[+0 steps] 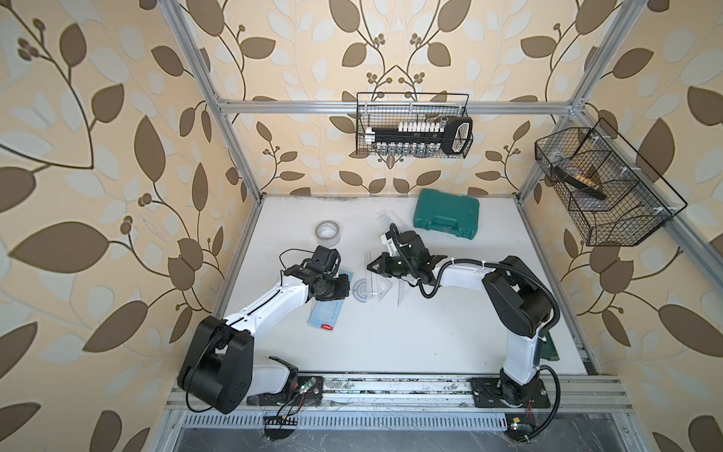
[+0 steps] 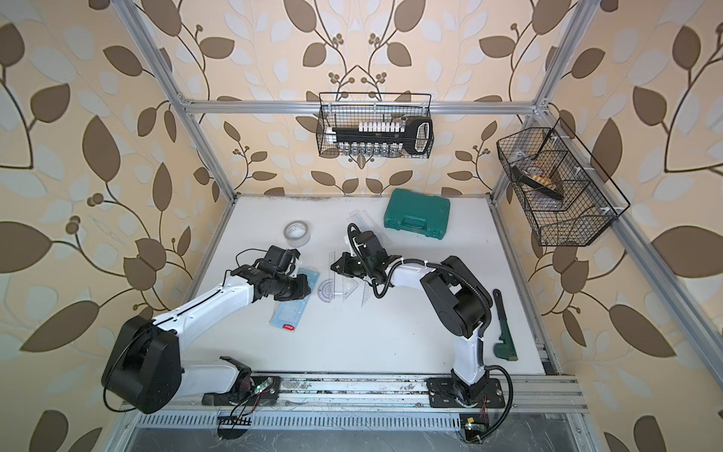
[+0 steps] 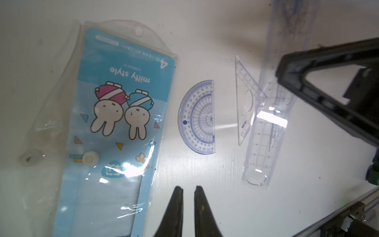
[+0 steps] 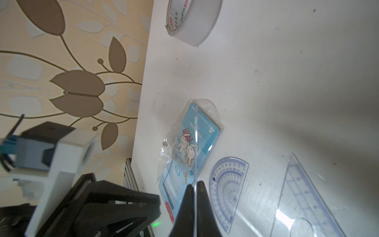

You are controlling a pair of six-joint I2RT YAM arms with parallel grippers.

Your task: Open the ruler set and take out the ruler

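The clear straight ruler [image 3: 260,158] is pinched edge-on in my right gripper, whose fingers are shut on it; it shows as a thin upright line there. In the left wrist view it overlaps the clear set square [image 3: 241,106]. The blue, rabbit-printed ruler-set sleeve [image 3: 114,118] lies flat on the table at the left, with its clear flap [image 3: 37,150] spread out beside it. Between sleeve and ruler lies the protractor [image 3: 197,118]. My left gripper is over the table beside the sleeve, its tips slightly apart with nothing between them.
A tape roll [image 1: 327,232] sits behind the sleeve. At the back right stands a green case [image 1: 446,214], with a clear item [image 1: 386,219] lying near it. A green tool [image 2: 504,331] lies by the right edge. The front table is clear.
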